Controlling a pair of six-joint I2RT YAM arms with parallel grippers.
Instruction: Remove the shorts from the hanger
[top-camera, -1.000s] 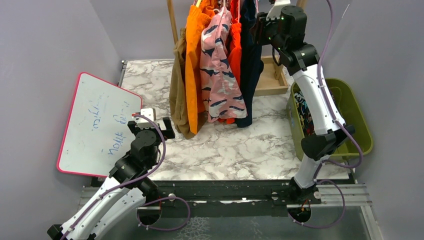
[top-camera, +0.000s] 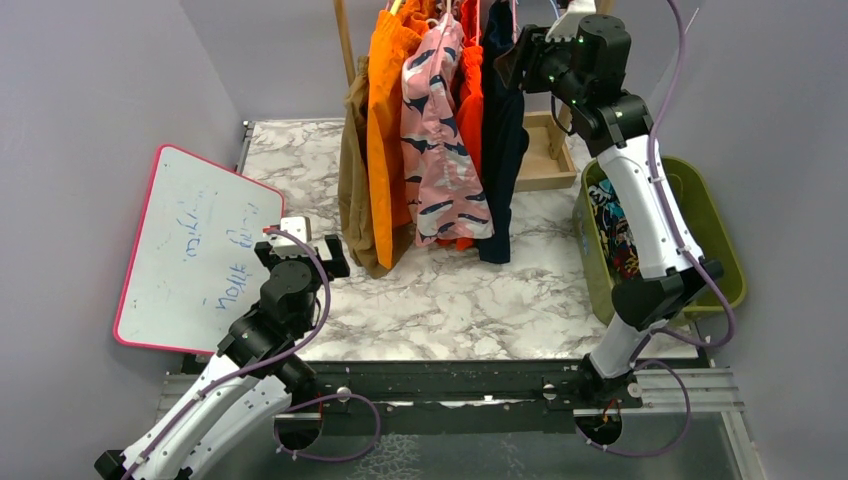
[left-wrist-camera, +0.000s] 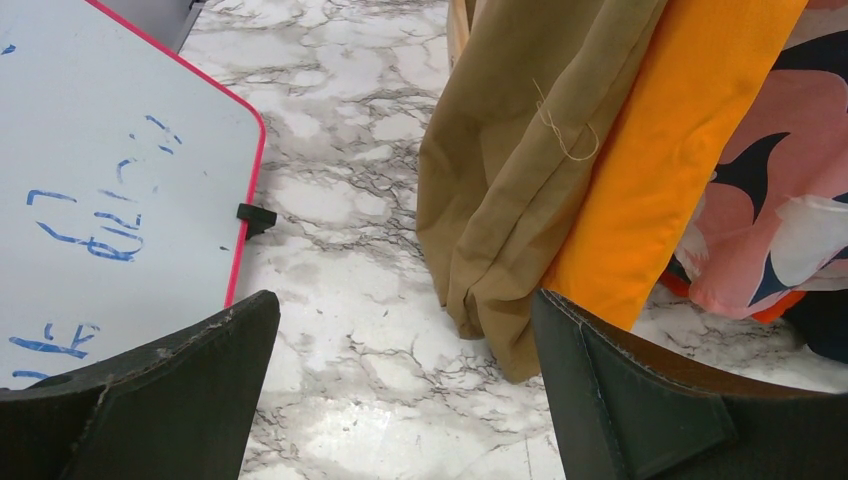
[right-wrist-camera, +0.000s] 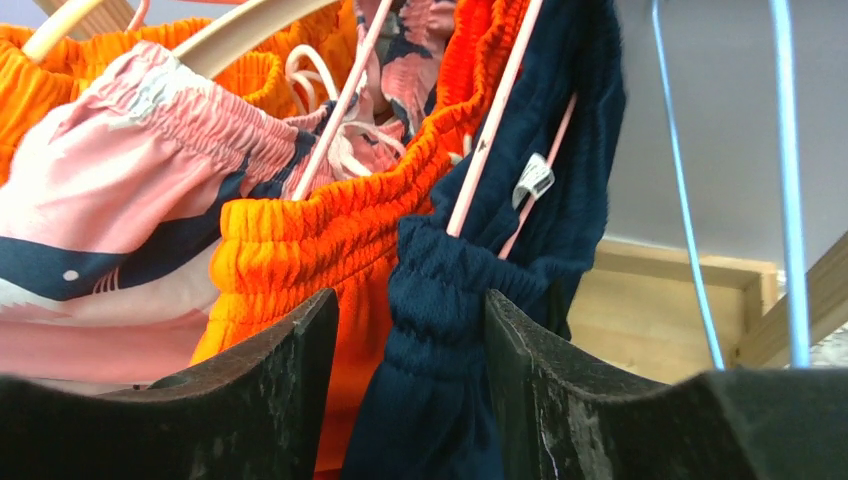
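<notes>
Several garments hang from hangers: olive (left-wrist-camera: 500, 180), orange (top-camera: 385, 140), pink patterned (top-camera: 440, 150), red-orange (right-wrist-camera: 290, 250) and dark navy shorts (top-camera: 500, 180) at the right end. My right gripper is up at the navy waistband (right-wrist-camera: 450, 285), its fingers part open on either side of the cloth; whether they press on it I cannot tell. My left gripper stands open over the table, short of the olive garment, with nothing between its fingers.
A whiteboard (top-camera: 200, 250) lies at the left. A wooden tray (top-camera: 545, 175) sits behind the clothes, and a green bin (top-camera: 720, 240) holding fabric at the right. The table's front middle (top-camera: 450, 310) is clear.
My right arm moved slightly right over the last second; the navy shorts' lower end shifted slightly. The left arm is still.
</notes>
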